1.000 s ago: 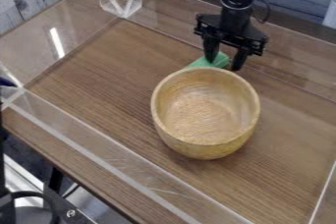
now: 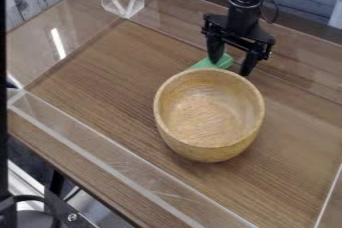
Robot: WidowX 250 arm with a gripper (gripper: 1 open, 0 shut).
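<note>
My black gripper (image 2: 230, 60) hangs at the upper centre of the camera view, its two fingers apart and pointing down. It is open, just over a green object (image 2: 210, 64) on the wooden table (image 2: 94, 82); whether it touches that object I cannot tell. A large tan round bowl (image 2: 209, 117) stands in front of the gripper and the green object.
A clear, angular container (image 2: 122, 0) is at the back left. The left and middle-left of the table is clear, as is the right side beside the bowl. Dark cables and hardware are at the lower left edge.
My gripper has shifted slightly to the right. The bowl looks unmoved.
</note>
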